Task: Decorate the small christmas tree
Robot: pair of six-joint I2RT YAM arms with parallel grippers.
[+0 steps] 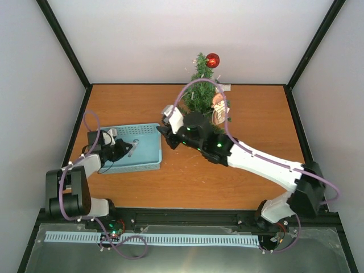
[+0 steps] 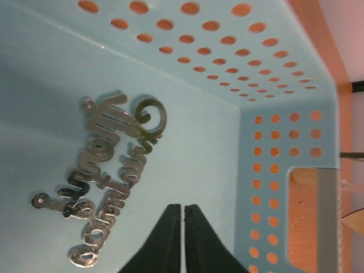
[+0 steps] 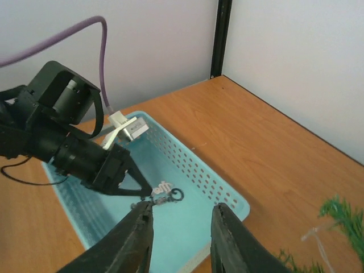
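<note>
The small green tree (image 1: 200, 98) stands at the back of the table, a red glitter ball (image 1: 212, 60) at its tip and a figure ornament (image 1: 219, 107) on its right side. In the blue basket (image 2: 216, 122), a silvery lettering ornament (image 2: 99, 149) lies flat on the floor. Over that basket my left gripper is shut, nothing between its fingers; the ornament lies apart from them. My right gripper hangs between tree and basket, fingers parted and empty. Its arm hides the tree's lower part in the top view.
My left arm (image 3: 74, 136) reaches across the basket's near side in the right wrist view. Tree branches (image 3: 344, 219) stand close on the right there. The table (image 1: 119, 105) is bare behind the basket and along its front.
</note>
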